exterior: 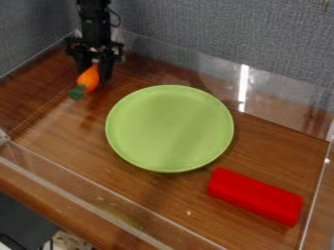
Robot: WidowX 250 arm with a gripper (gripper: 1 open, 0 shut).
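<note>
My black gripper [98,57] hangs at the back left of the camera view, over an orange toy carrot [88,78] with a green top pointing toward the front left. The fingers are around or just above the carrot's upper end; whether they grip it I cannot tell. A large green plate [170,128] lies in the middle.
A red block [256,197] lies at the front right. The wooden surface [92,166] is bordered by clear walls, with grey padded walls behind. The area left and front of the plate is clear.
</note>
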